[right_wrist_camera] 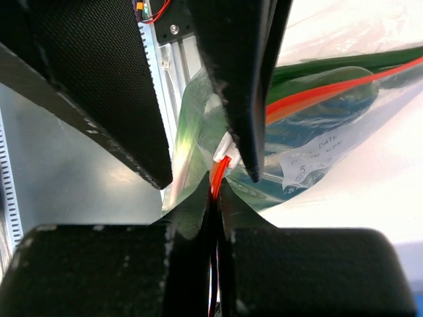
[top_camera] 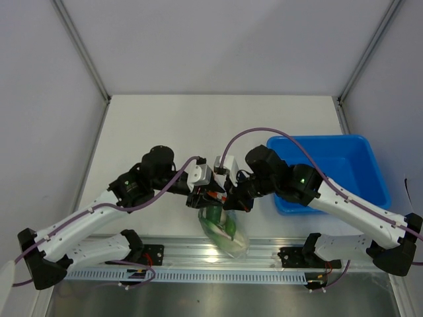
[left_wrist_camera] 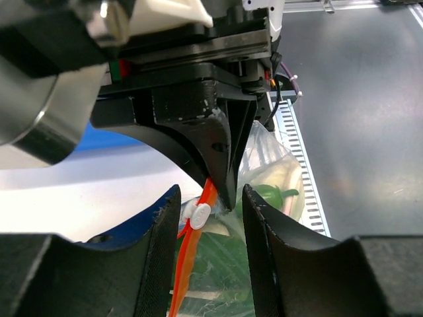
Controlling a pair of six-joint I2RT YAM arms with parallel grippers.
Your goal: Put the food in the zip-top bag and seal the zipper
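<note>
A clear zip bag [top_camera: 225, 239] with green produce inside hangs below both grippers at the table's front. In the left wrist view its orange zipper [left_wrist_camera: 186, 267] carries a white slider [left_wrist_camera: 199, 215]. My left gripper has its fingers apart, straddling the zipper and slider. My right gripper is shut on the orange zipper strip just below the white slider [right_wrist_camera: 223, 150]. Dark fingers of the left gripper reach over the bag in the right wrist view. The grippers are close together, hiding part of the bag's top.
A blue bin [top_camera: 337, 152] sits at the right of the white table. The back and left of the table [top_camera: 152, 119] are clear. A metal rail [top_camera: 185, 273] runs along the front edge, under the bag.
</note>
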